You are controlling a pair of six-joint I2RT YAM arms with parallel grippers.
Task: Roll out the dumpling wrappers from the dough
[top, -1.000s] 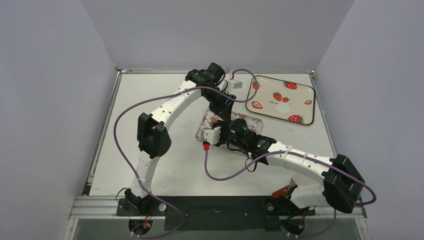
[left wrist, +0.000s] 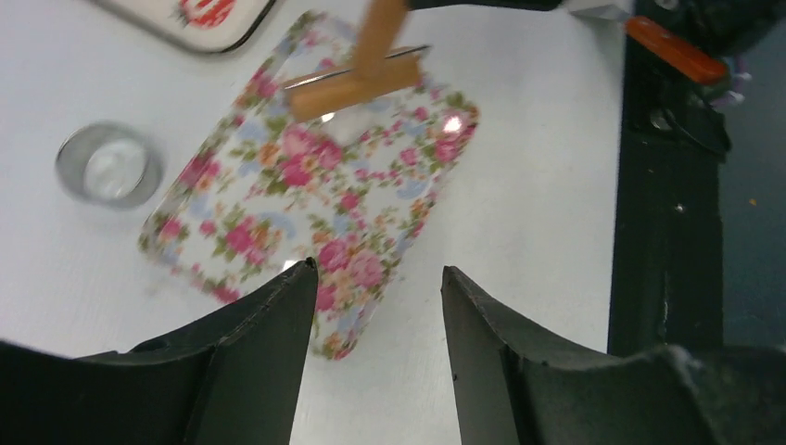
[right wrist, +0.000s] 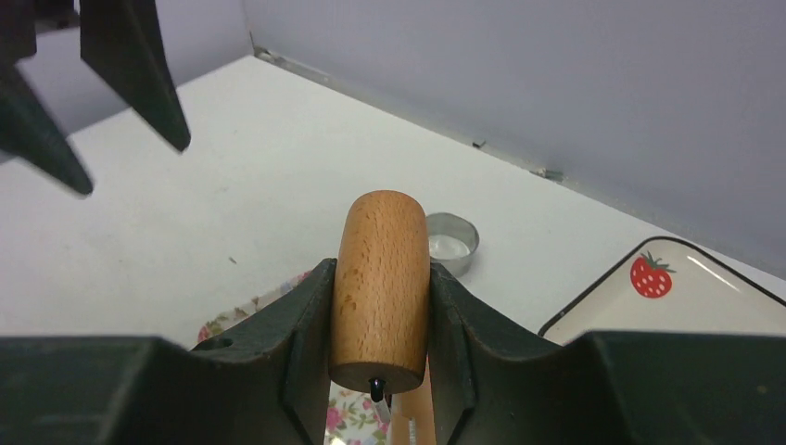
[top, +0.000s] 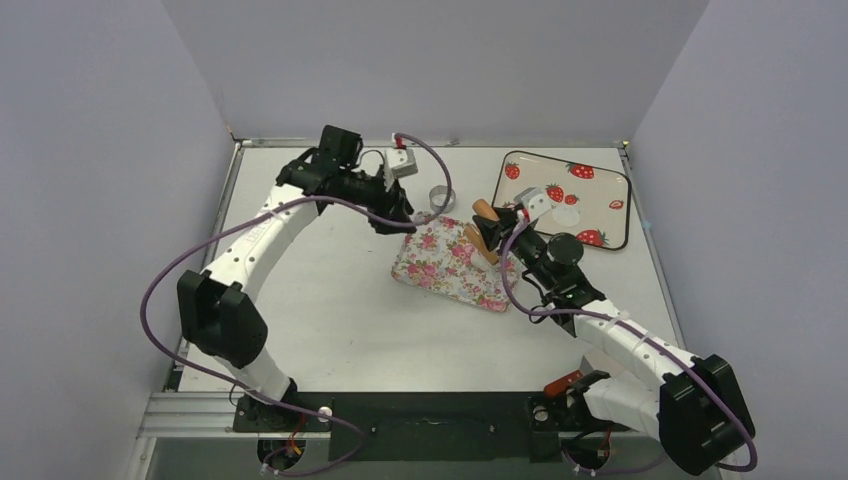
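My right gripper is shut on a wooden rolling pin (right wrist: 380,278), raised over the right part of the floral mat (top: 440,275). Below it lie a second wooden piece (left wrist: 329,97) and a pale lump (left wrist: 345,127), probably dough, though blurred. My left gripper hangs over the mat's upper-left side, its fingers apart with nothing between them.
A metal ring cutter (left wrist: 108,165) stands beside the mat at the back. A strawberry-patterned tray (top: 600,200) lies at the back right. The left and front of the table are clear.
My left arm has drawn away to the left. My right gripper has lifted and swung to the back right with the rolling pin, uncovering more of the mat.
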